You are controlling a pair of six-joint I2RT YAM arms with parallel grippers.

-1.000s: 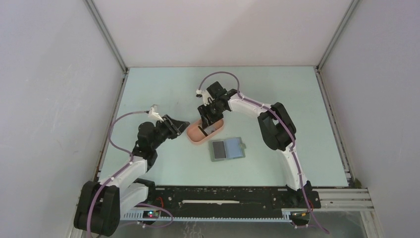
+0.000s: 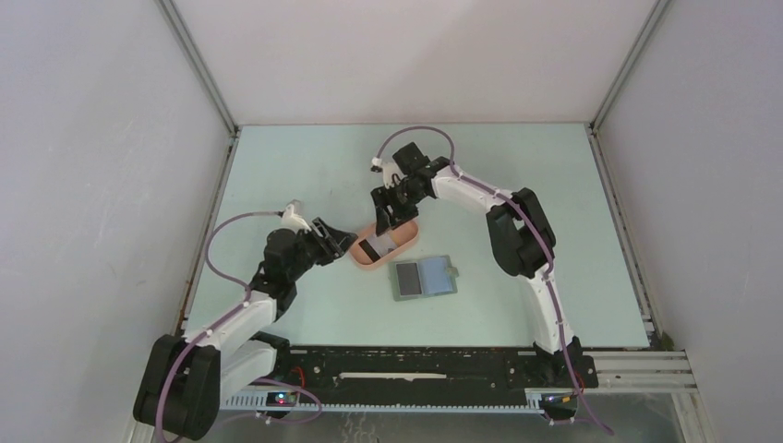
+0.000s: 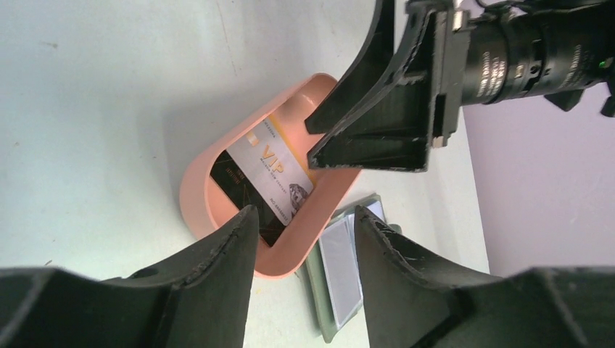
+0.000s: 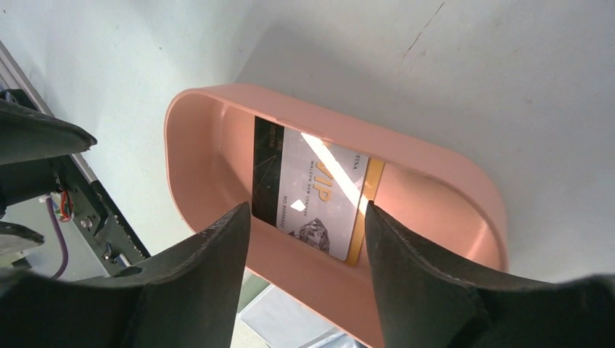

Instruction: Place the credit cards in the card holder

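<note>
A white VIP card with a gold stripe (image 4: 319, 185) lies flat in the pink tray (image 3: 196, 192), partly covering a black card (image 4: 267, 163). Over the tray stands my right gripper (image 2: 396, 226), its fingers apart at the tray's rim; no card is gripped in the right wrist view (image 4: 307, 210). My left gripper (image 2: 343, 247) is open just left of the tray, with nothing held between its fingertips in the left wrist view. Below the tray in the top view, the card holder (image 2: 424, 278) lies spread on the table, one half dark, the other bluish.
The tray's raised wall (image 4: 428, 156) surrounds the cards. My two grippers stand close together, the right one reaching into the left wrist view (image 3: 312, 141). Bare table (image 2: 545, 157) extends right and behind; a small tab (image 2: 453, 271) sticks out from the holder's right edge.
The cards have slid left within the tray since one second ago. My right gripper has shifted up slightly in the top view; the left gripper has moved a little right, toward the tray.
</note>
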